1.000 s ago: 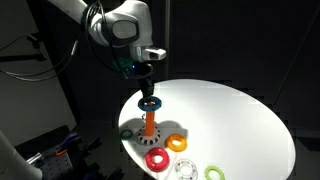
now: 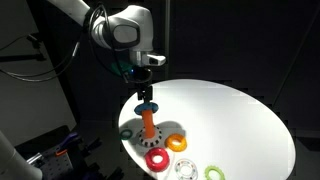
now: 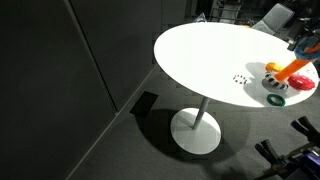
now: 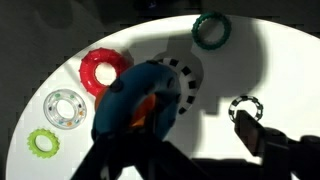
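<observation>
An orange post [image 2: 148, 126] stands upright near the left edge of the white table. At its top a blue ring [image 2: 146, 107] sits tilted, and orange [image 4: 148, 106] shows through its hole in the wrist view. Whether the ring has passed down over the post's tip I cannot tell. Just above is my gripper [image 2: 142, 92], its fingers spread apart. In the wrist view, the left finger overlaps the near side of the blue ring [image 4: 118, 92], while the right finger [image 4: 262, 142] stands well clear of it; my gripper has one side of the blue ring between its fingertips, not gripped.
Around the post's base lies a black-and-white ring [image 4: 190, 78]. Nearby are a red ring [image 4: 88, 70], a dark green ring [image 4: 199, 30], a white ring [image 4: 53, 105], a light green ring [image 4: 32, 142] and an orange ring [image 2: 168, 142]. The table's far right is clear.
The blue ring has dropped slightly, shifted left and become more tilted at the post's top. My gripper has also moved a little lower and turned.
</observation>
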